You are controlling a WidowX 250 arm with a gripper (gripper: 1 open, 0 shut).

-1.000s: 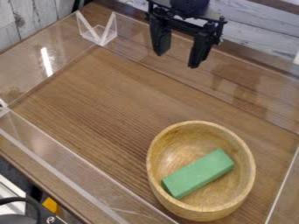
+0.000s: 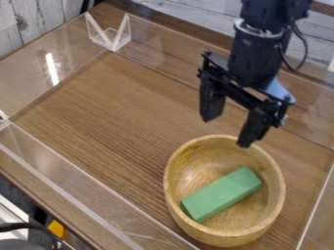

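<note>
My black gripper [image 2: 241, 112] hangs open over the right half of the wooden surface, just above and behind a round tan bowl [image 2: 181, 186]. A green block [image 2: 222, 192] lies inside the bowl. I see nothing between the gripper's fingers. A small blue object [image 2: 278, 91] is partly hidden behind the gripper.
A white wire-like stand [image 2: 108, 34] is at the back left. The left and middle of the wooden surface [image 2: 98, 117] are clear, bordered by walls at the left and back. A yellow-and-black object [image 2: 39, 234] sits at the bottom left edge.
My gripper has moved toward the camera and down in view, from the back of the surface to just behind the bowl. The bowl and green block have not visibly moved.
</note>
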